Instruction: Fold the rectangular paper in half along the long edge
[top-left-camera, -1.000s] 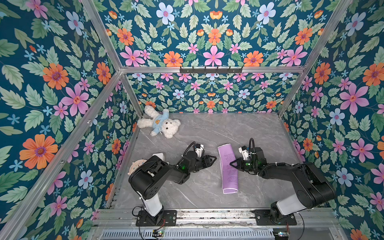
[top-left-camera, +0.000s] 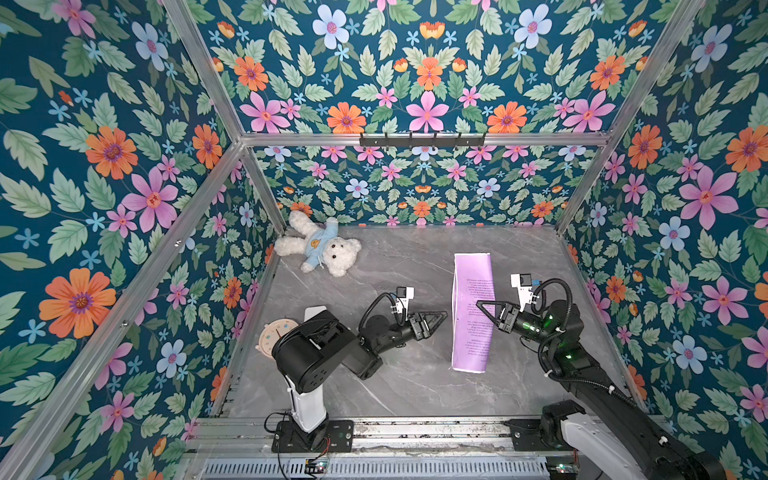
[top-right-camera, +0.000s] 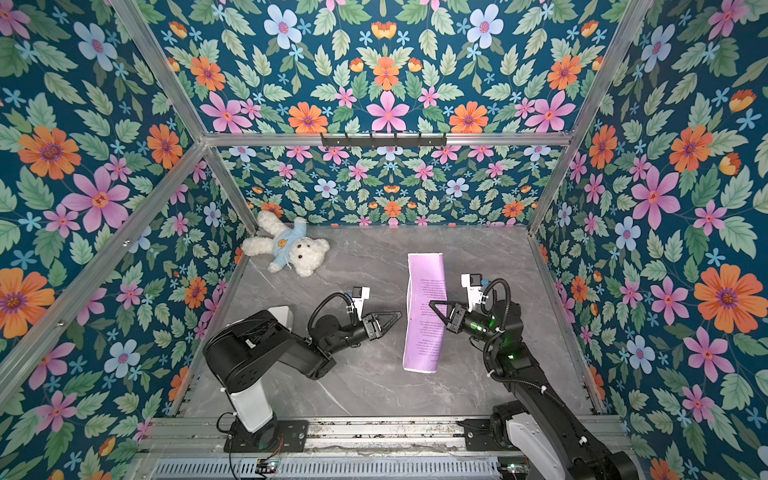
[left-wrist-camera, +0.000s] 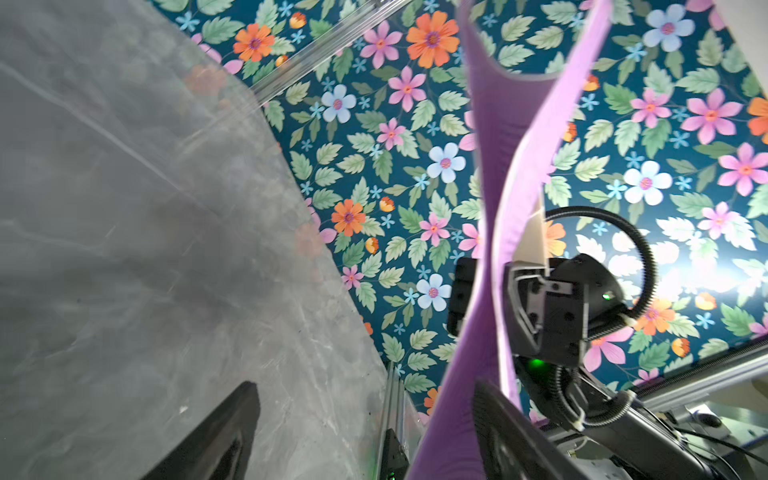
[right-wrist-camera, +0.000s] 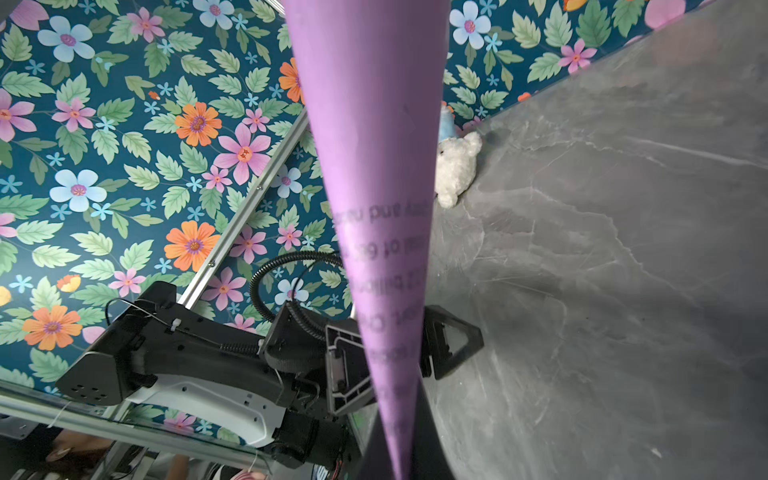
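The purple paper (top-left-camera: 472, 280) (top-right-camera: 424, 280) is folded lengthwise into a long, curved band with printed text, standing raised with its length running front to back. My right gripper (top-left-camera: 485, 308) is shut on it at the middle of its long side; in the right wrist view the paper (right-wrist-camera: 368, 144) rises from between the fingertips. My left gripper (top-left-camera: 436, 320) is open just left of the paper, with nothing between its fingers; in the left wrist view the paper (left-wrist-camera: 512, 200) passes behind its right finger.
A white teddy bear (top-left-camera: 340, 254) in a blue top lies at the back left. A round pale object (top-left-camera: 276, 336) is partly hidden by the left arm. The grey table (top-left-camera: 408, 264) is clear behind the grippers.
The paper and my right gripper have risen and moved right and toward the front edge, with the right arm drawing back. My left gripper has shifted right toward the paper.
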